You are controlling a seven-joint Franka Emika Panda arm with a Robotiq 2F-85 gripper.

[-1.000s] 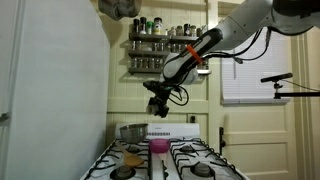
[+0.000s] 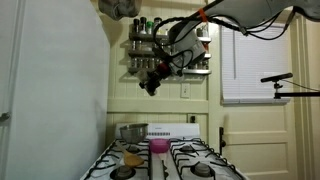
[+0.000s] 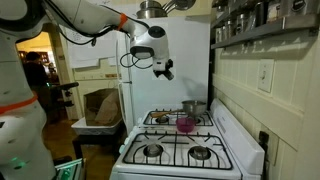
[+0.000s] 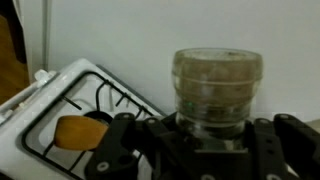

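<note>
In the wrist view a small jar-like container (image 4: 216, 85) with a pale, brownish band stands between the black fingers of my gripper, which is shut on it. The arm holds the gripper (image 2: 152, 83) high above the stove, in front of the wall and below the spice shelves. From the side, the gripper (image 3: 165, 71) hangs in the air beside the white fridge. The held container is too small to make out clearly in the exterior views.
The white stove (image 3: 150, 175) has black grates. On it are a metal pot (image 2: 133, 131), a pink bowl (image 2: 159, 146) and a brown wooden piece (image 4: 80, 132). Shelves (image 2: 168, 52) with several jars line the wall. The fridge (image 2: 50, 90) stands on the left.
In exterior view 1 my gripper has risen and shifted slightly left, away from the stove top. The pot and pink bowl have stayed in place.
</note>
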